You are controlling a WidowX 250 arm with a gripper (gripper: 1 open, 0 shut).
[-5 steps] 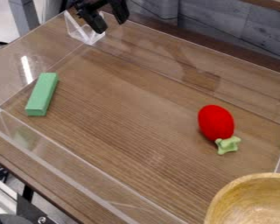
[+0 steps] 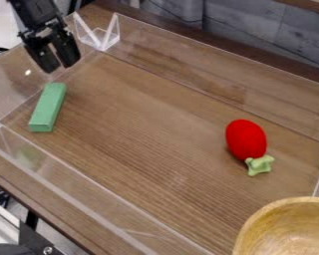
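Observation:
My gripper (image 2: 51, 55) is at the upper left of the camera view, dark and open, above and a little left of a green block (image 2: 47, 107) lying flat on the wooden table. A clear, crinkled plastic item (image 2: 101, 32) lies behind the gripper at the back left. A red oval object (image 2: 245, 139) with a small pale green piece (image 2: 258, 164) at its lower end rests on the right.
A yellow wooden bowl (image 2: 285, 231) sits at the front right corner. The middle and back right of the wooden table (image 2: 162, 100) are clear. The table's left edge runs near the green block.
My gripper has moved left and toward the front, away from the plastic item at the back to near the green block. The objects on the table look unmoved.

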